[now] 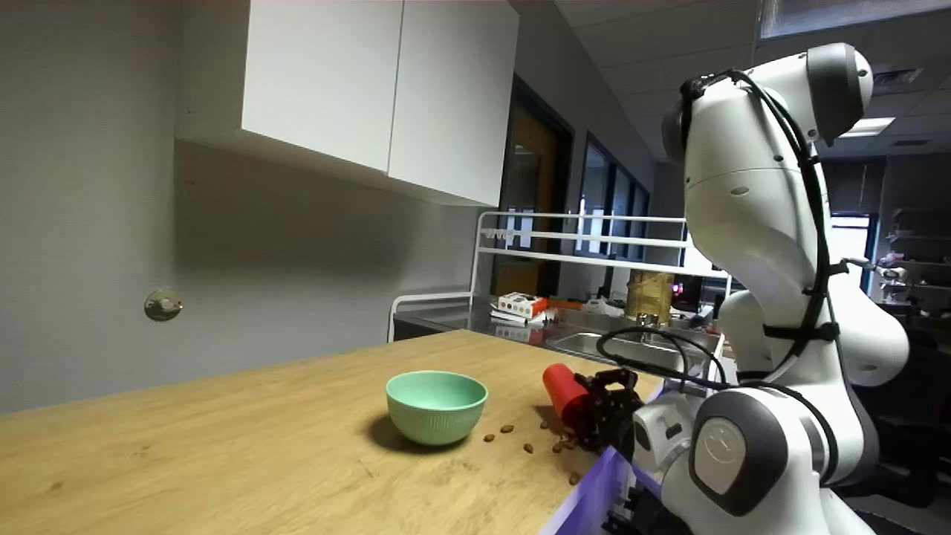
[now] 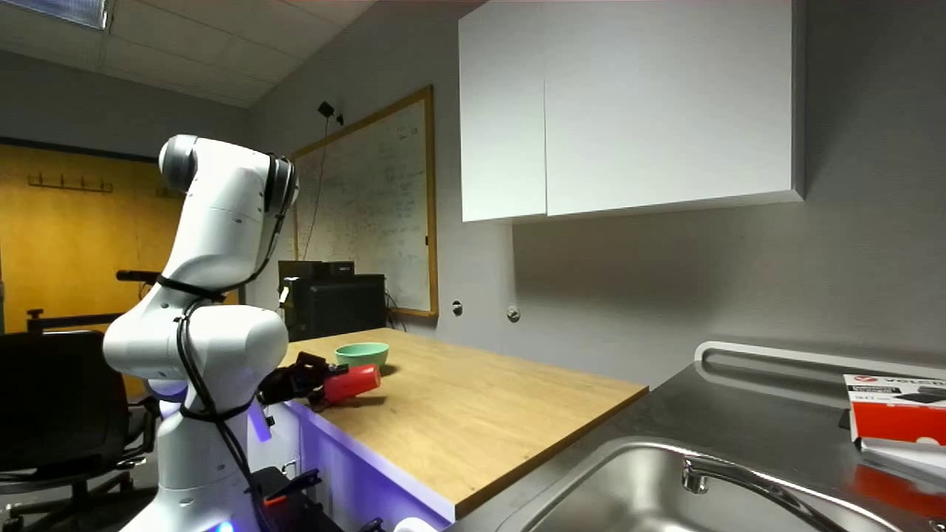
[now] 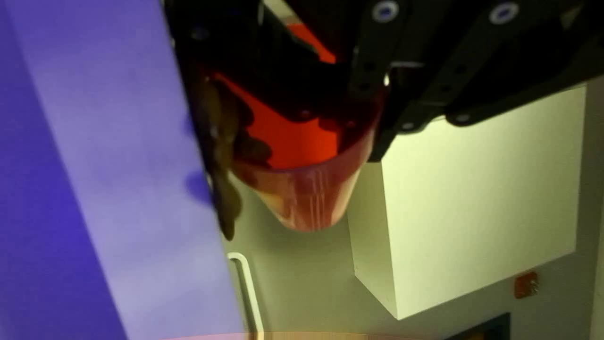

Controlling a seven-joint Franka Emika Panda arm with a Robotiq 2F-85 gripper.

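A red cup (image 1: 565,392) lies tipped on its side, low over the right edge of the wooden table, its mouth turned toward the arm. My gripper (image 1: 604,409) is shut on it near the rim. From the other side, the red cup (image 2: 352,381) points away from the gripper (image 2: 312,386). In the wrist view the fingers partly cover the cup (image 3: 311,195), and brown nut-like pieces (image 3: 229,209) show at its mouth. Several such pieces (image 1: 527,447) lie scattered on the table. The green bowl (image 1: 436,406) stands upright to the left, apart from the cup; no pieces show inside it.
The table's edge (image 2: 372,461) runs close beneath the gripper. White cabinets (image 1: 356,89) hang above the back. A sink (image 2: 612,479) and a boxed item (image 2: 896,408) lie beyond the table. The table left of the bowl is clear.
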